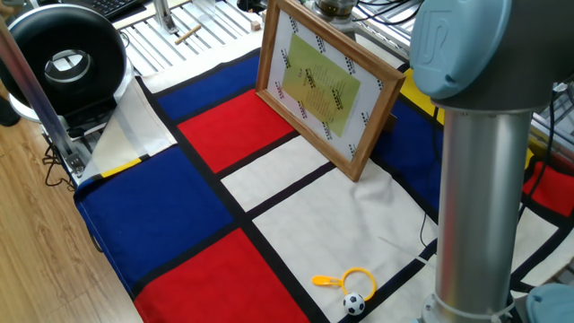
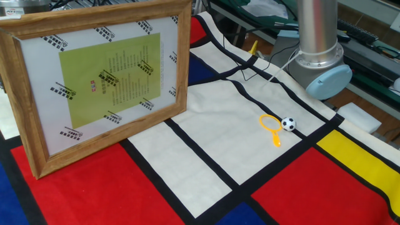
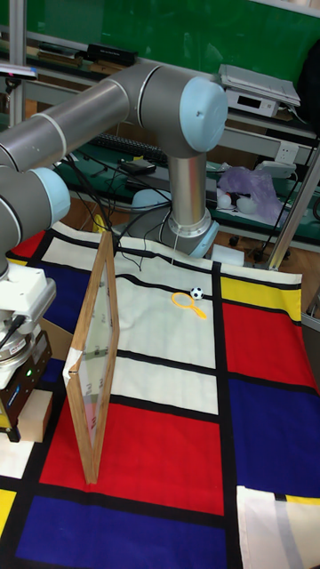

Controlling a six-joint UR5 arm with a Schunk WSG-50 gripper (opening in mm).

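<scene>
A wooden picture frame [image 1: 357,168] stands upright on the patterned cloth, with a yellow-green printed sheet [image 2: 112,81] inside it. In exterior view 3 the frame [image 3: 106,351] shows nearly edge-on. My gripper [image 3: 13,431] is partly in that view, low at the left edge, on the frame's back side; whether it is open or shut cannot be made out. A yellow ring with a handle [image 2: 277,139] lies flat on a white patch of the cloth. Beside the ring is a small black-and-white football [image 1: 354,304]. Both are well apart from the gripper.
A tan block-like piece [image 3: 36,415] is close to the gripper, behind the frame. My arm's column [image 1: 480,206] rises at the cloth's edge, with loose cables near it. A black round object [image 1: 99,85] stands off the cloth's corner. The cloth's coloured patches before the frame are clear.
</scene>
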